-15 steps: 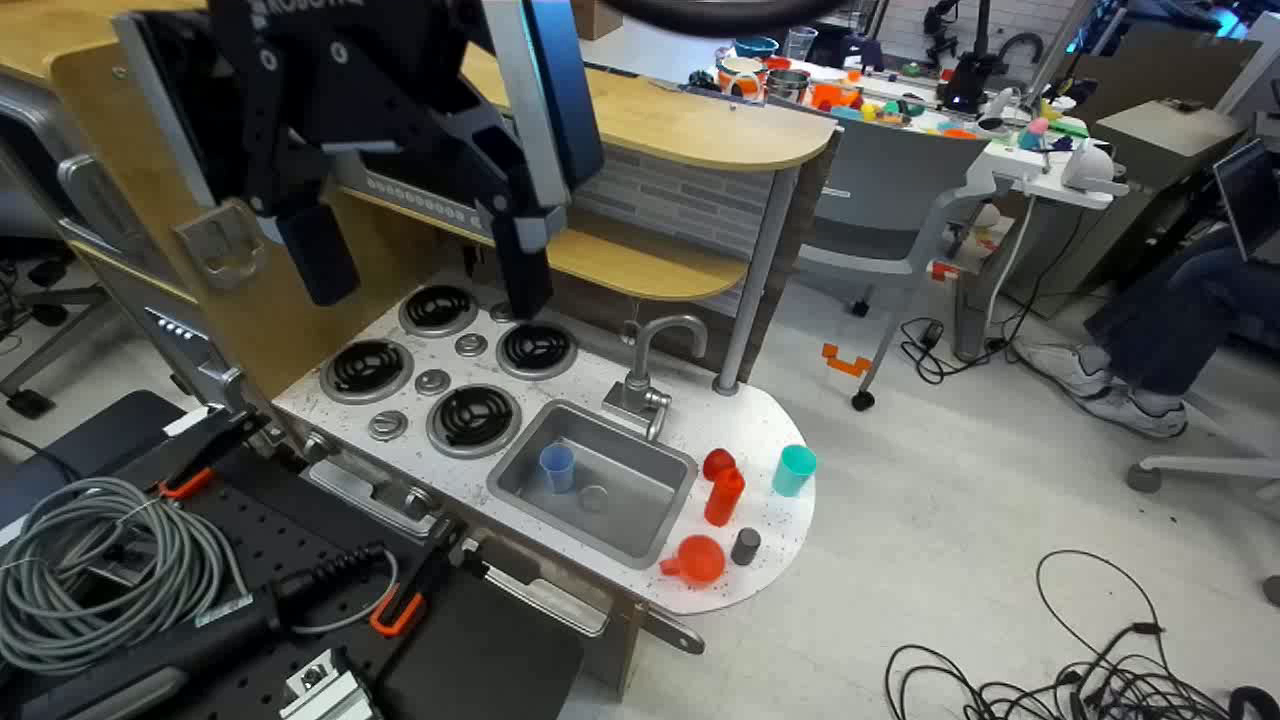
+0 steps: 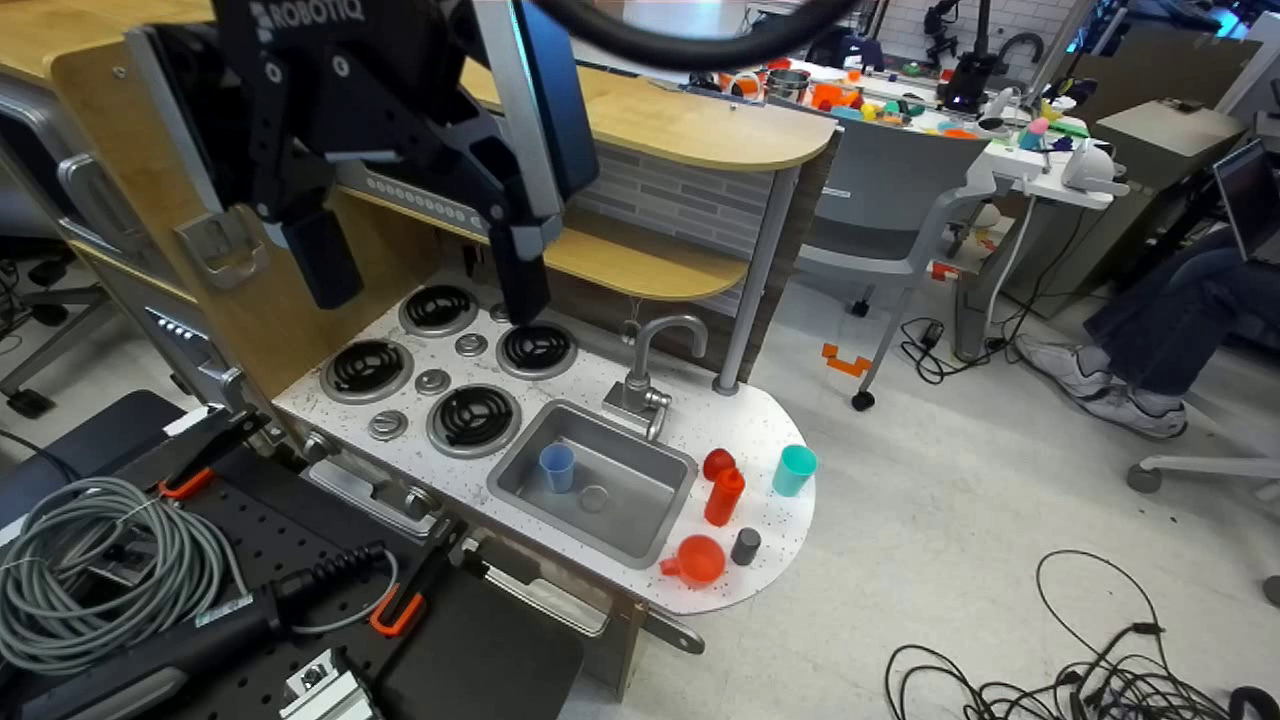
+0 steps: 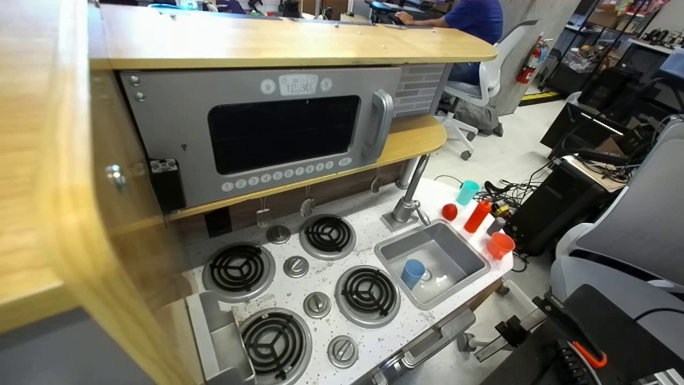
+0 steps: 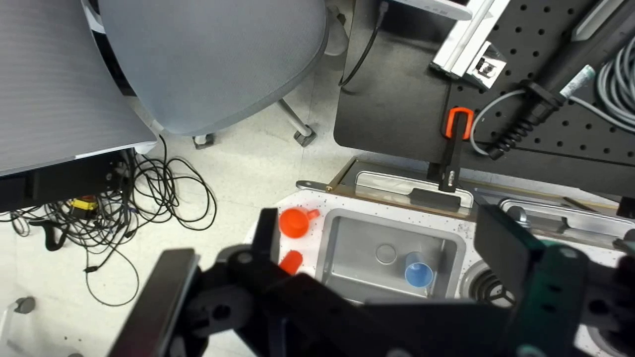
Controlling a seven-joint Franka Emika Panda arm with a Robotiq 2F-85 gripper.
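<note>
High above the toy kitchen, my gripper (image 2: 420, 274) stands open, its fingers wide apart and nothing between them. A blue cup (image 2: 557, 467) stands inside the grey sink (image 2: 626, 542), at its stove side. On the white counter to the right of the sink are an orange-red cup with a handle (image 2: 696, 560), a red bottle (image 2: 725, 497), a red ball-like item (image 2: 717, 463), a teal cup (image 2: 793, 469) and a small dark grey cylinder (image 2: 745, 546). In the wrist view the blue cup (image 4: 418, 271) shows beyond the fingers; the teal cup cannot be made out there.
Several black-coiled burners (image 3: 368, 295) cover the left counter. The faucet (image 2: 654, 360) rises behind the sink, below a wooden shelf (image 2: 654, 258) and a microwave (image 3: 269, 128). In front lies a black table (image 2: 480, 648) with tools and a coiled cable (image 2: 108, 576).
My gripper has shifted very slightly, and the dark cable above it sits a little lower. The items in the sink and on the counter have not moved.
</note>
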